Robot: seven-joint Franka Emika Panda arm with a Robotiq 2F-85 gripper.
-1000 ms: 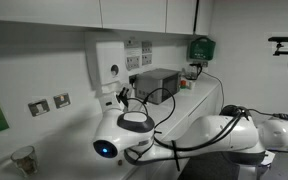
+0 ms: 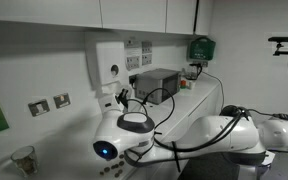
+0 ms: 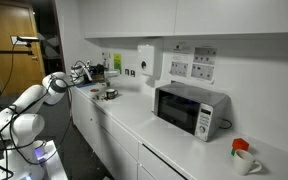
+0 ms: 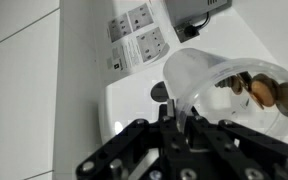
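A clear, see-through cup (image 4: 188, 68) fills the middle and right of the wrist view. My gripper is shut on the rim of this cup. Several brown pieces (image 4: 268, 92) show within the cup's outline; I cannot tell whether they lie inside it or behind it. In exterior view 1 the gripper (image 2: 124, 97) is raised over the counter by the wall, below a white dispenser (image 2: 107, 62). The held cup is hard to make out there.
Another clear container (image 2: 25, 159) stands on the counter at the left. Loose brown pieces lie on the counter under the arm. A microwave (image 3: 191, 109) and a white mug (image 3: 245, 162) are farther along; the counter before the microwave is mostly clear.
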